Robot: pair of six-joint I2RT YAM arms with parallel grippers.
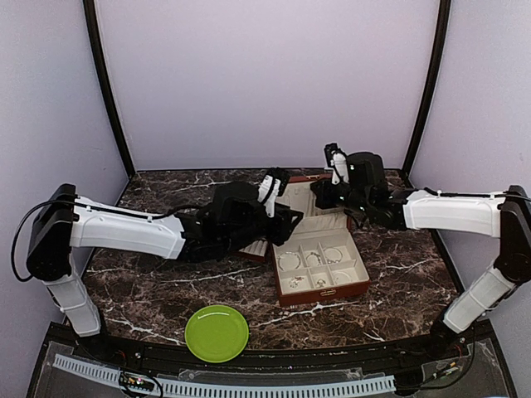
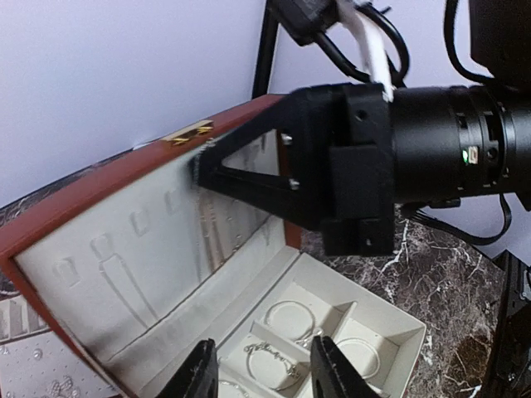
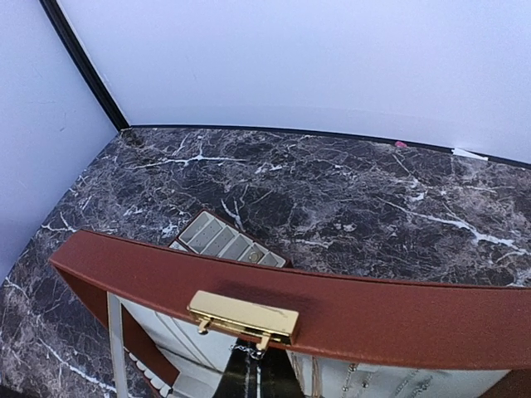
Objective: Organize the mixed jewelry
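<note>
The brown jewelry box stands open, its cream compartments holding bracelets and small pieces. Necklaces hang inside its raised lid. My left gripper is open above the compartments, with nothing between its fingers. At the lid's top edge, just by the gold clasp, my right gripper is shut. A thin silver chain shows at its fingertips; whether it is gripped I cannot tell. More chains hang below the right fingers in the left wrist view.
A smaller ring box lies left of the jewelry box, partly covered by the left arm in the top view. The green plate at the front left is empty. Marble table is clear on the right.
</note>
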